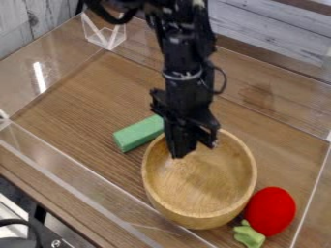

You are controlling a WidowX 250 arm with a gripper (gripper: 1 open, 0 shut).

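Observation:
My black gripper [176,136] hangs from the top of the camera view, its tip at the back rim of a wooden bowl [199,189]. It looks shut, and nothing shows between its fingers. Left of the bowl and gripper lies a green block [135,136]. A red tomato-like object [270,209] with a green stem sits to the right of the bowl, near the front.
The wooden table [72,116] is mostly clear to the left and at the back right. A clear plastic piece [104,29] stands at the upper left. A black cable or part lies at the bottom left corner.

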